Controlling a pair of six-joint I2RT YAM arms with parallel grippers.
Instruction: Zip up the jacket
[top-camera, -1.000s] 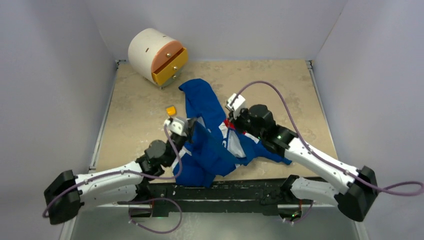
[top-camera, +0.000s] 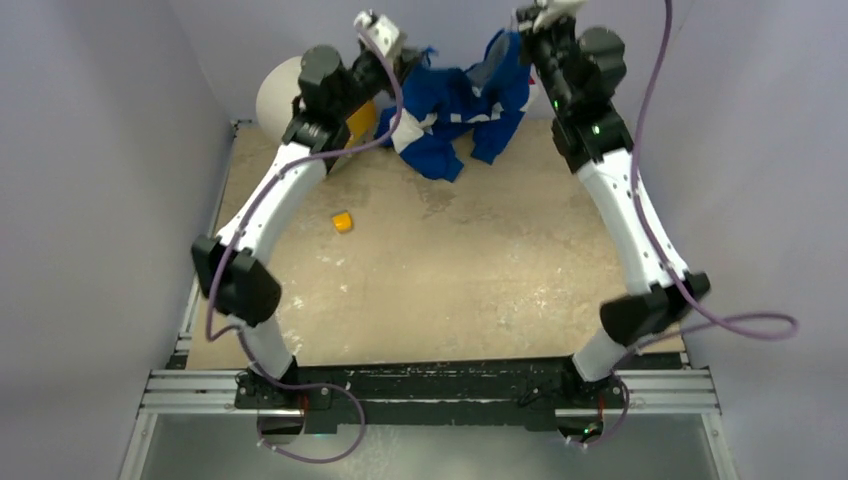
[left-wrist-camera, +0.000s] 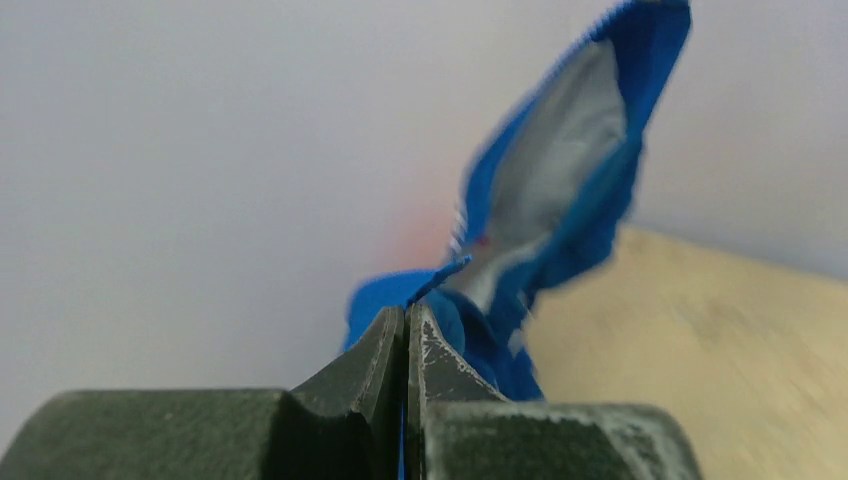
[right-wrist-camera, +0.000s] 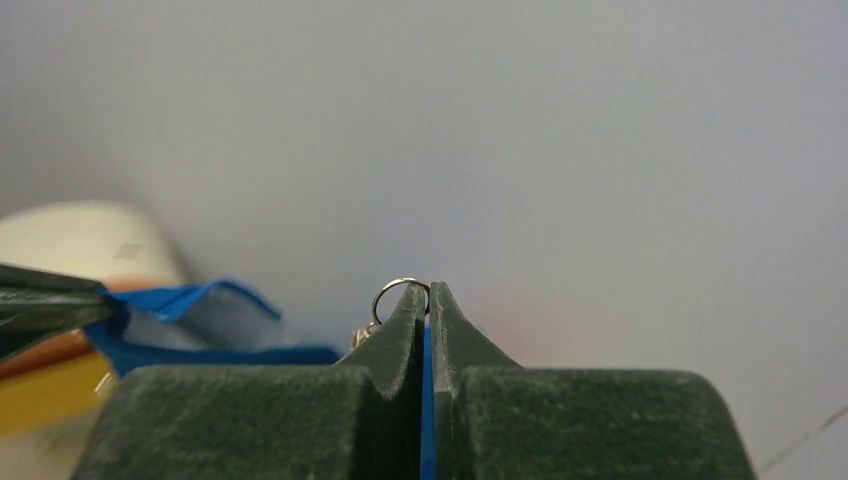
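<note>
The blue jacket, with white patches, hangs in the air between my grippers near the back wall, sleeves dangling. My left gripper is shut on its edge; a blue cloth tip sticks out above the fingers in the left wrist view. My right gripper is shut too, with a strip of blue cloth showing between its fingers. A thin metal ring shows beside those fingertips; whether they grip it is unclear. The jacket's grey-white inside faces the left wrist camera. The zip's state is hard to see.
A white cylinder-shaped drawer unit with a yellow drawer stands at the back left, partly behind my left arm. A small yellow block lies on the table. The table's middle and front are clear.
Both arms have swung from the front of the table to the back, carrying the jacket up and away.
</note>
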